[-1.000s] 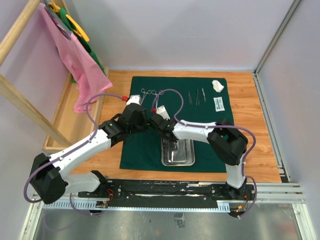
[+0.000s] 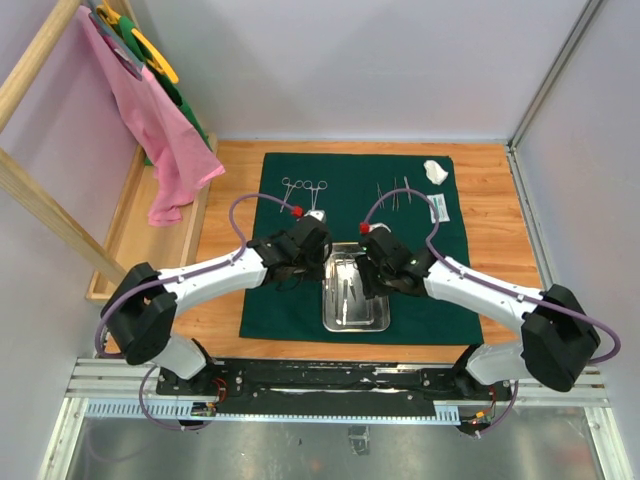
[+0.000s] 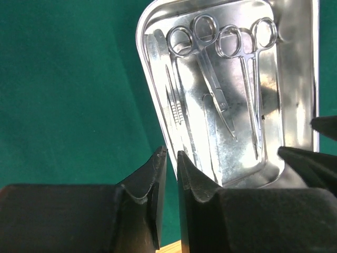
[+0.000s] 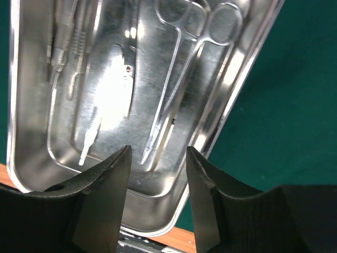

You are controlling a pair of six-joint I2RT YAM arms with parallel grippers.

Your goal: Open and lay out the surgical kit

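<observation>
The steel tray [image 2: 356, 316] lies on the green cloth [image 2: 280, 320], holding scissors [image 3: 216, 84], clamps [image 3: 250, 95] and several slim steel instruments. Both grippers hover over it. My left gripper is shut above the tray's left rim; whether anything thin is between its fingertips is not clear. My right gripper is part open over the near end of the tray, with nothing visible between its fingers. Further back on the cloth lie two clamps [image 2: 312, 192], several slim instruments [image 2: 395, 195], a white packet [image 2: 438, 208] and gauze [image 2: 435, 172].
A wooden rack [image 2: 60, 210] with hanging pink cloth [image 2: 170, 150] stands at the left. Bare table [image 2: 505, 240] shows to the right of the green cloth. The back middle of the cloth is partly clear.
My right gripper has moved right and slightly nearer over the tray. My left gripper has moved right toward the tray's left edge.
</observation>
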